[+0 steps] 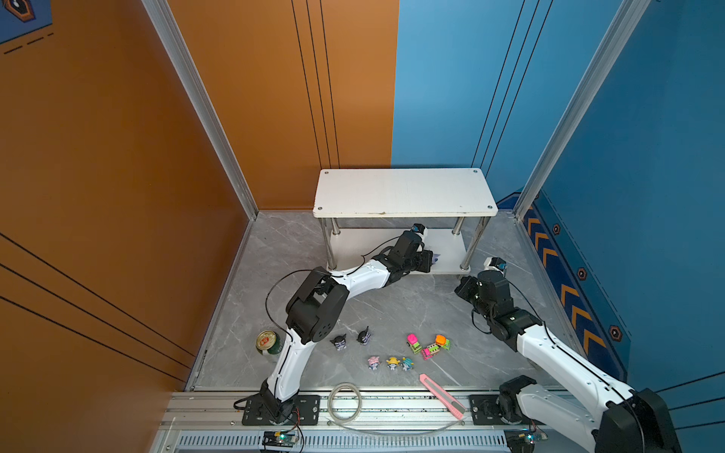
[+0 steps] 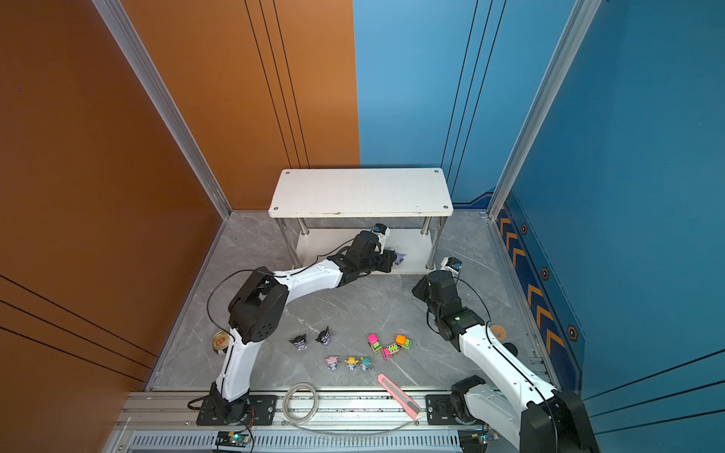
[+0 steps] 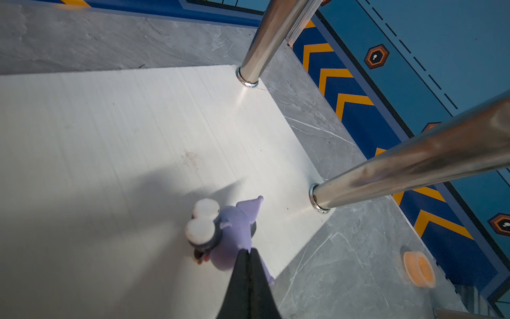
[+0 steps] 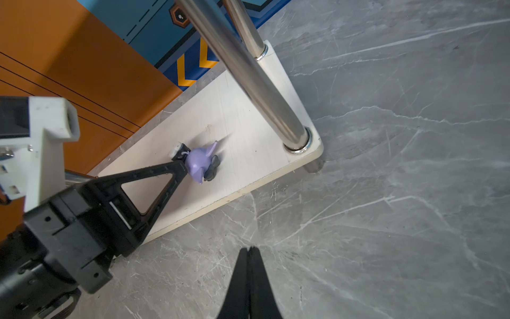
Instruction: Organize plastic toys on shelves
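Observation:
A purple toy figure [image 3: 236, 234] with a white-and-black part lies on the lower white shelf [image 4: 233, 143], near its front right corner. My left gripper is shut with nothing between its fingers; its tips come up against the toy's side in the left wrist view. The right wrist view shows the left fingers touching or nearly touching the toy [image 4: 199, 163]. My right gripper is shut and empty, over the floor just in front of the shelf's right end. On the floor in front lie two dark figures [image 1: 364, 335], several small figures [image 1: 392, 363] and several bright toy vehicles [image 1: 430, 350].
Metal posts [image 4: 249, 79] stand at the shelf's right end, under the white upper shelf [image 1: 404, 192]. A round tin [image 1: 266, 342] stands by the left arm. A pink cutter [image 1: 441, 396] and coiled tube [image 1: 345, 401] lie at the front rail. Mid-floor is clear.

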